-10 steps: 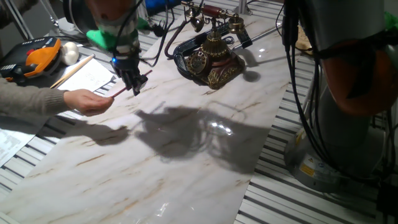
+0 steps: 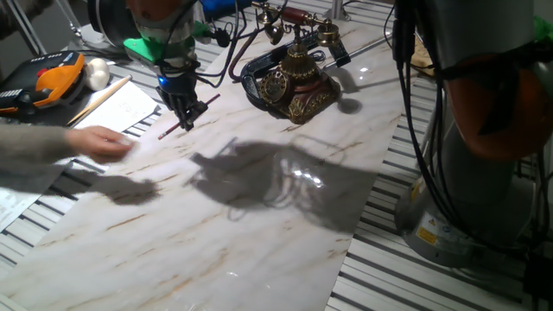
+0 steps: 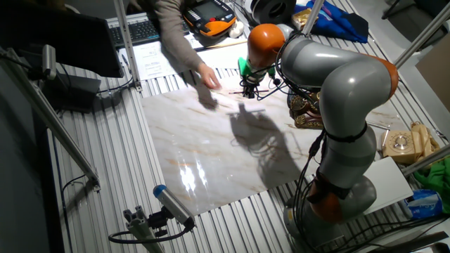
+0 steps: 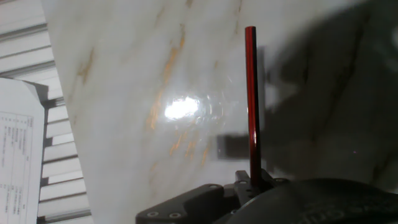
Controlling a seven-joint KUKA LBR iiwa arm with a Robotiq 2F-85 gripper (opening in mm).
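Note:
A thin dark-red pencil (image 2: 170, 130) hangs above the marble-patterned board, with my gripper (image 2: 188, 122) shut on it. In the wrist view the red pencil (image 4: 251, 93) stands out lengthwise from the gripper, its far end free; the gripped stretch is mostly hidden by the gripper's dark body. A person's hand (image 2: 102, 144) is to the left of the pencil, apart from it. From the other exterior side the gripper (image 3: 250, 92) shows small, over the board's far edge.
An ornate antique telephone (image 2: 298, 86) stands right of the gripper. Beyond the board's left edge are paper sheets (image 2: 121, 105) and an orange-black device (image 2: 43, 82). The board's near part (image 2: 173, 250) is bare.
The person's fingers were on the pencil's end and have now drawn back to the left. The pencil stays with my gripper, which has shifted only slightly.

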